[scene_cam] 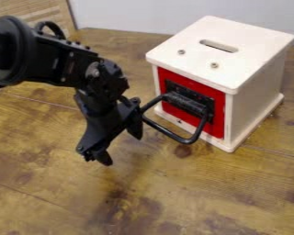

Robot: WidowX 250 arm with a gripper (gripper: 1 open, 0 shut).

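Note:
My black gripper (118, 142) is low over the wooden floor, left of a white wooden box (254, 92) with a red front panel (172, 78). Its fingers are apart and pointing down, with nothing visible between them. A black U-shaped bar handle (175, 136) sticks out from a dark fitting (193, 103) on the red panel, just right of my gripper; whether they touch I cannot tell. The box top has a slot and two small bolts.
The wooden surface (162, 202) is bare in front and to the left. A pale board (27, 9) and a white wall stand at the back.

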